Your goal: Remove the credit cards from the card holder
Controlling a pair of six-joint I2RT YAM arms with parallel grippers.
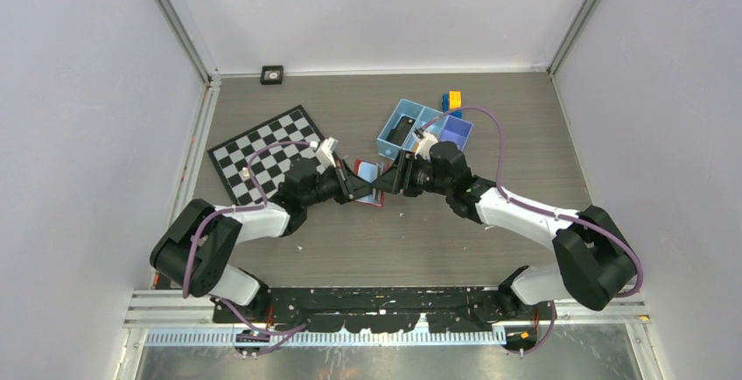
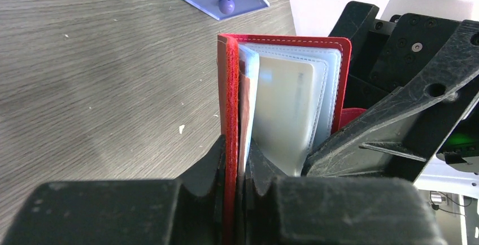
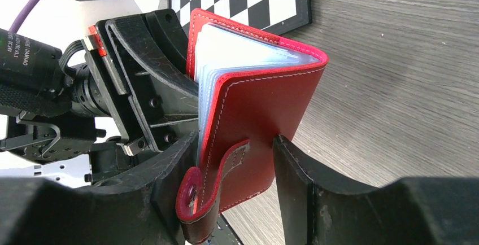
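Note:
A red card holder (image 3: 265,106) with a clasp strap (image 3: 212,188) stands on edge between my two grippers. It is partly folded, its covers spread in a V with clear sleeves inside. In the left wrist view one cover points at me, its red edge and a pale insert pinched by my left gripper. A pale card (image 2: 282,104) shows in a sleeve on the other cover. My right gripper has its fingers parted around the holder's strap side; whether both touch it is unclear. No credit card is seen outside the holder.
A blue divided box (image 1: 390,151) with a black item in it stands behind the right gripper. Beyond it is a yellow-and-blue block (image 1: 452,102). A chessboard (image 1: 229,163) lies behind the left arm. Bare table (image 1: 394,249) stretches in front.

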